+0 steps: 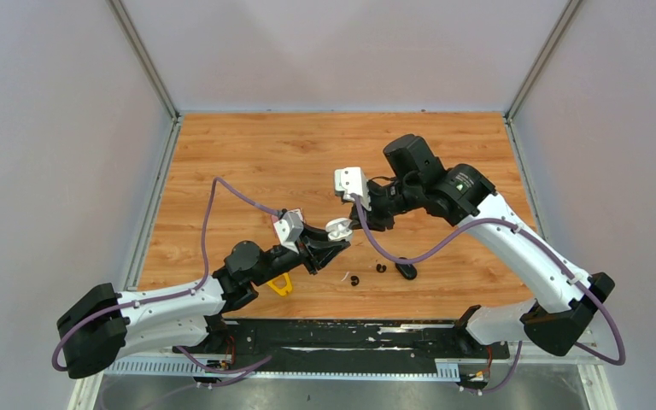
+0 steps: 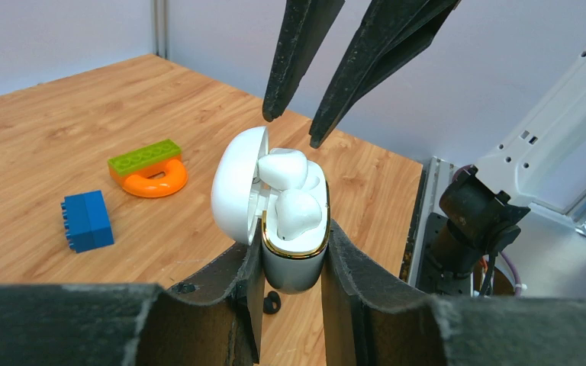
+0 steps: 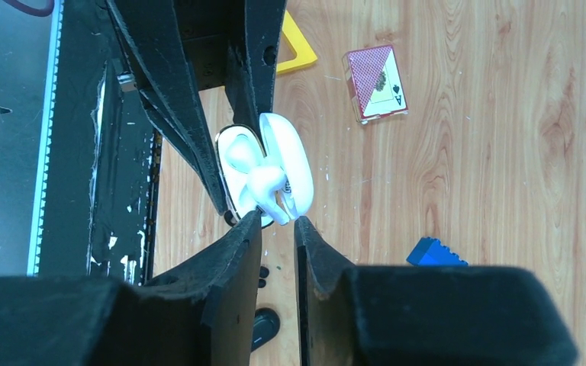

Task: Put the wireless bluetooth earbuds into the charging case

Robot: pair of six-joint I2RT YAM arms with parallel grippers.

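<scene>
The white charging case (image 2: 231,183), lid raised, is gripped by my left gripper in the middle of the top view. Both white earbuds are in its tray; in the right wrist view one earbud (image 3: 265,183) has its stem sticking out toward the lid side, so how fully it sits I cannot tell. My right gripper hangs just above the case with its fingers apart, nothing between them in the left wrist view. In the top view the case (image 1: 338,229) is partly hidden by both grippers.
Around lie a card deck (image 3: 375,82), yellow frame (image 3: 300,46), blue brick (image 2: 87,221), green brick (image 2: 144,152) on an orange ring (image 2: 155,184), small black pieces (image 1: 354,280) and a black oval object (image 1: 407,271). The back of the table is fairly clear.
</scene>
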